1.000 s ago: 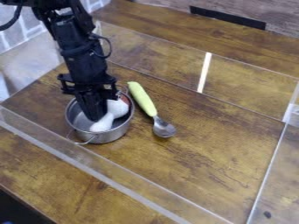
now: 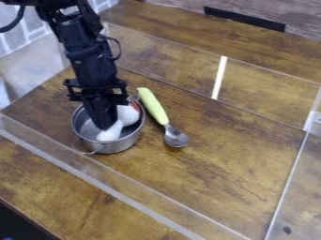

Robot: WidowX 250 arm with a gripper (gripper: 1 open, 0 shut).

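Note:
My black gripper (image 2: pixel 98 114) reaches down from the upper left into a steel bowl (image 2: pixel 115 142), which holds white rounded items (image 2: pixel 126 116) and a small reddish piece at its right side. The fingertips are low inside the bowl against the white items and look shut; whether anything is between them is hidden. Just right of the bowl lies a spoon (image 2: pixel 175 137) with a pale yellow-green handle (image 2: pixel 152 104).
The wooden table (image 2: pixel 238 178) is clear across the right and front. A short white strip (image 2: pixel 221 77) is on its surface toward the back. Pale lines or clear edges run along the left and right.
The gripper has shifted slightly within the bowl over the last second. The bowl and spoon stay about where they were.

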